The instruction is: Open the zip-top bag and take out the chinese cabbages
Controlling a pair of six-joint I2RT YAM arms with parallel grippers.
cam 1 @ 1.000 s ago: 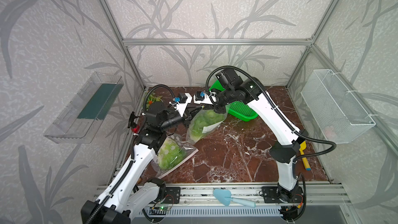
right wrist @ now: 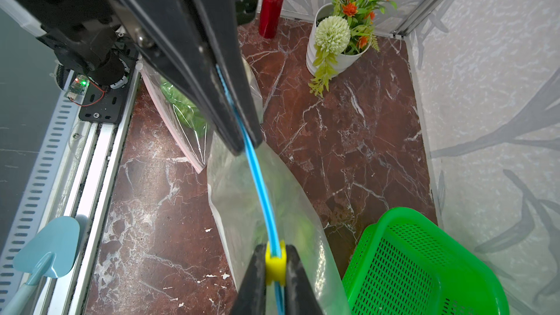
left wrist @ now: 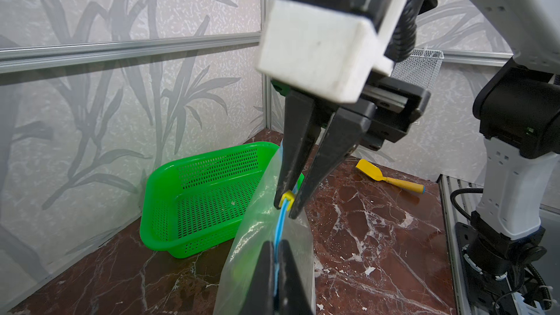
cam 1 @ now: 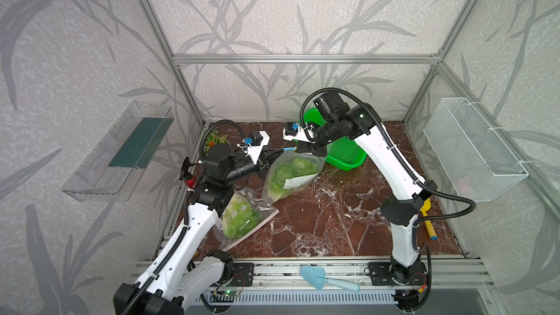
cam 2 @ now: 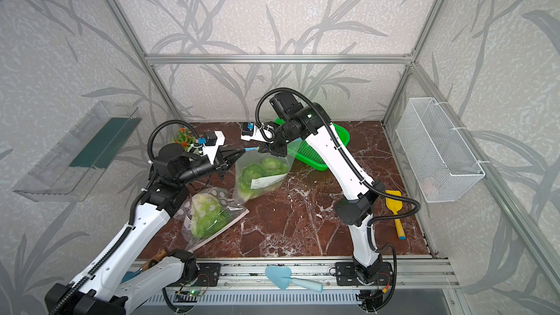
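A clear zip top bag (cam 1: 291, 189) with round green cabbages (cam 2: 271, 166) inside hangs between my two grippers over the table. Its blue zip strip (right wrist: 260, 192) runs taut from one gripper to the other. At the strip's left end, my left gripper is shut on the thin edge. My right gripper is shut around the yellow slider (right wrist: 276, 267), partway along the strip. In the left wrist view, that slider shows between the right fingers. Whether the bag's mouth gapes behind the slider cannot be told.
A second clear bag (cam 1: 242, 215) holding leafy green lies at the table's front left. Behind the right arm stands an empty green basket (left wrist: 201, 189). Potted flowers (right wrist: 335, 38) and a red spray bottle (right wrist: 270, 11) stand at the left. The table's front middle is clear.
My right gripper has moved rightward, away from the left one, with a stretch of blue strip now showing between them. The bag's top has spread wider. The left arm stays put.
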